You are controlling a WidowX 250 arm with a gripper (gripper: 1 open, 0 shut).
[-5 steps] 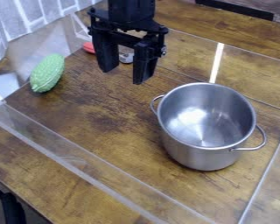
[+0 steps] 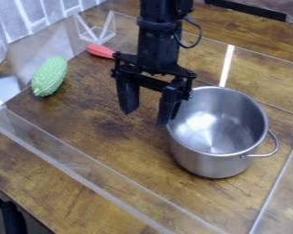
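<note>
My black gripper [image 2: 150, 103] hangs in the centre of the camera view, its two fingers wide apart with no object visible between them. Its right finger is at the left rim of a steel pot [image 2: 222, 146], overlapping it in the view; whether they touch I cannot tell. The pot has side handles, and the part of it I can see inside looks empty.
A green corn-like object [image 2: 50, 76] lies at the left, and a red object [image 2: 99, 52] lies behind the arm. The wooden table [image 2: 88, 155] is otherwise clear in front and left of the pot, within transparent side panels.
My gripper has come down and toward the front right, so that it now overlaps the pot's left rim. The pot and other objects have not visibly moved.
</note>
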